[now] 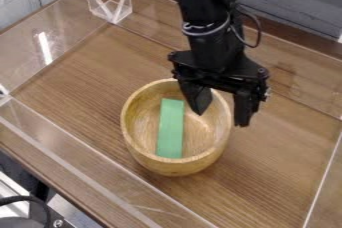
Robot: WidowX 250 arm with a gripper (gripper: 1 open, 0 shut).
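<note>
A round tan bowl [207,142] sits on the wooden table, holding a green block [171,129] lying lengthwise on its left side. The black robot arm reaches down from the top, and its open gripper [221,102] hangs over the back right rim of the bowl, to the right of and above the green block. Nothing shows between its fingers.
A clear plastic holder [110,0] stands at the back left. Bare wooden table [281,172] is free to the right and left of the bowl. A dark cable lies at the lower left corner.
</note>
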